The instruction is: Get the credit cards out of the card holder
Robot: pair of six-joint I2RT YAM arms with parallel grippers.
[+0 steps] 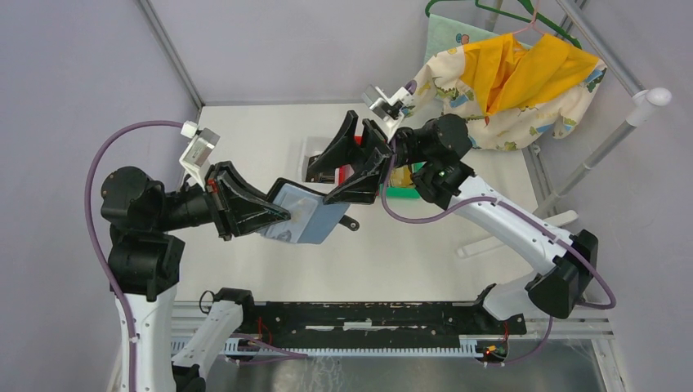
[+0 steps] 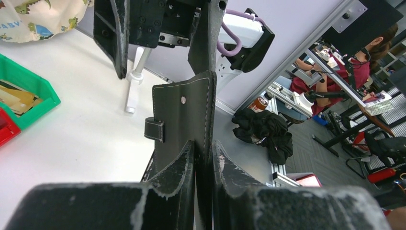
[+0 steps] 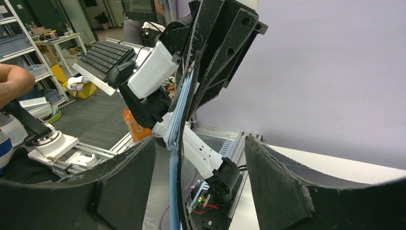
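Observation:
My left gripper (image 1: 282, 216) is shut on the black card holder (image 2: 179, 108), which it holds up above the table. Clear bluish card sleeves (image 1: 315, 219) face upward in the top view; whether cards sit in them cannot be told. Open, with nothing gripped, my right gripper (image 1: 319, 188) is at the holder's far right side, one finger overlapping the sleeves' edge. In the right wrist view the holder appears edge-on, its blue sleeve stack (image 3: 178, 112) lying in the gap between the open fingers. A strap with a snap (image 1: 350, 223) sticks out to the right.
Behind the right gripper are a green bin (image 2: 45, 96) and a red bin (image 2: 7, 127) on the white table (image 1: 392, 265). Clothes (image 1: 523, 82) hang from a rack at the back right. The table's front is clear.

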